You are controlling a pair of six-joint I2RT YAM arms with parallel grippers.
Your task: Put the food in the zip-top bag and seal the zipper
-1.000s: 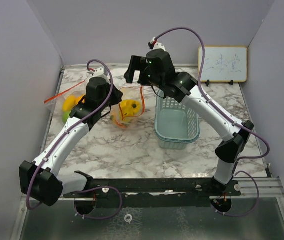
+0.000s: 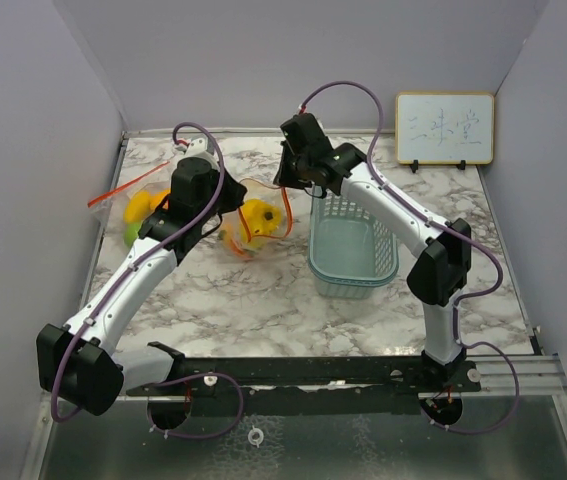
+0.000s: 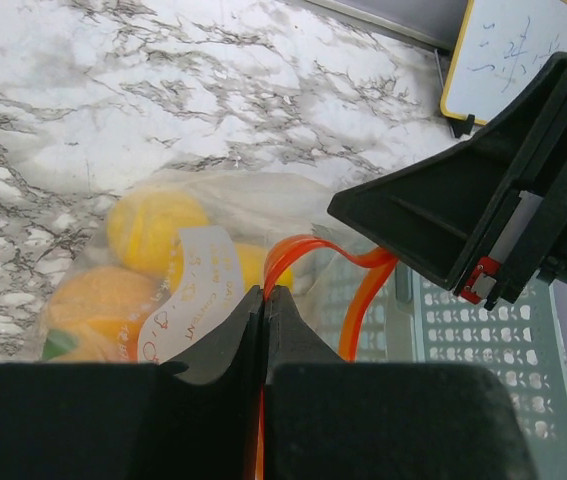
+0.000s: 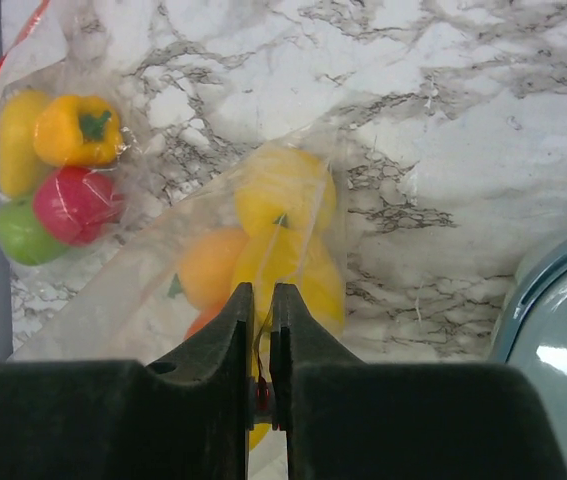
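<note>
A clear zip bag with yellow and orange food point(image 2: 261, 216) stands upright in the middle, its orange zipper rim raised. My left gripper is shut on the bag's orange zipper edge. Across from it, my right gripper is shut on the bag's top edge at the other side of the opening; in the left wrist view it appears at the upper right. Inside the bag, a white label and round food items show through the plastic.
Another bag of mixed food point(image 4: 73, 130) lies at the left. A teal basket point(image 2: 353, 260) stands right of the bag, close by. A whiteboard point(image 2: 443, 125) stands at the back right. The front of the table is clear.
My right gripper has come down and left onto the bag's rim and has closed on it. The left arm has hardly moved.
</note>
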